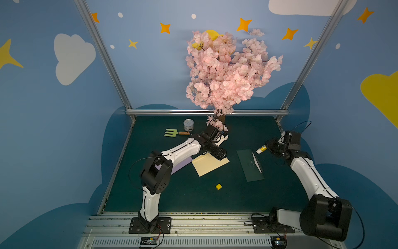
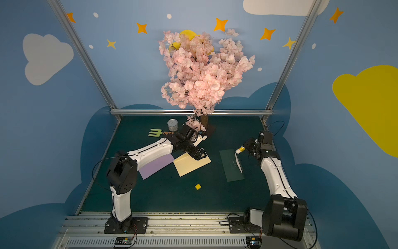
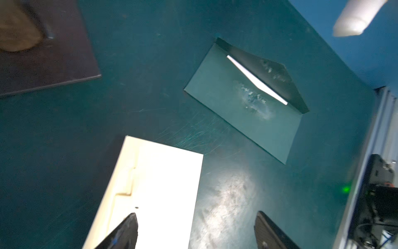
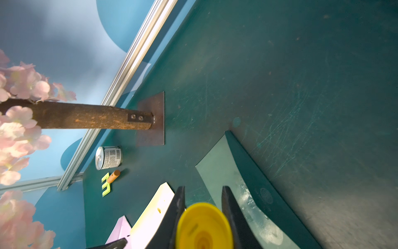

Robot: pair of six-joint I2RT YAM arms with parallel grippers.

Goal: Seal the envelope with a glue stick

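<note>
On the right half of the table lies the dark green envelope [image 1: 250, 166], its flap [image 3: 271, 70] raised along the right long side and a white strip showing at the opening. My right gripper [image 1: 270, 146] is shut on the glue stick [image 1: 261, 149], whose yellow end [image 4: 203, 228] shows between the fingers in the right wrist view. The stick is held just right of the envelope's far end, its uncapped white tip pointing left. Over the cream envelope [image 1: 209, 164], my left gripper stands open with nothing between its fingers. The small yellow cap [image 1: 219, 186] lies on the table nearer the front.
A lilac envelope [image 2: 155, 166] lies left of the cream one. Toward the back stand a tin can [image 1: 188, 124], a toy fork [image 1: 176, 132] and the blossom tree [image 4: 83, 115]. The front of the table is mostly bare.
</note>
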